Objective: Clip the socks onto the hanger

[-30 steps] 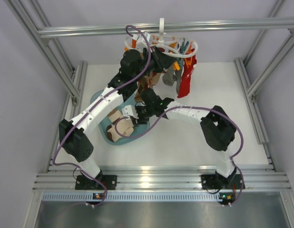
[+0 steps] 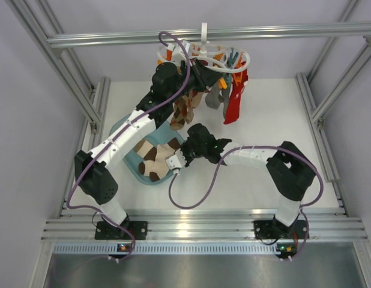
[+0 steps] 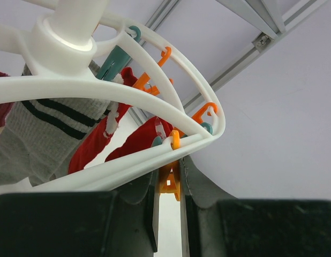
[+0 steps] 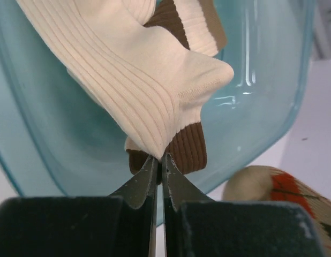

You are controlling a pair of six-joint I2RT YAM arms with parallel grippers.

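The white round hanger hangs from the rail with socks and clips around it. An orange clip on its rim sits between the fingers of my left gripper, which are closed about its lower part. Below, a cream sock with brown patches rises from the blue basket in the right wrist view. A fold of this sock narrows to a point at the tips of my right gripper, which is shut on it. No sock shows in the clip at my left gripper.
Red socks and a grey sock hang on the hanger's right side. A patterned sock hangs above the basket, close to my right arm. The table's right side is clear.
My right gripper was over the basket's socks; it has moved right and toward the front, to the basket's right edge. The cream sock now stretches toward it. The left arm looks still.
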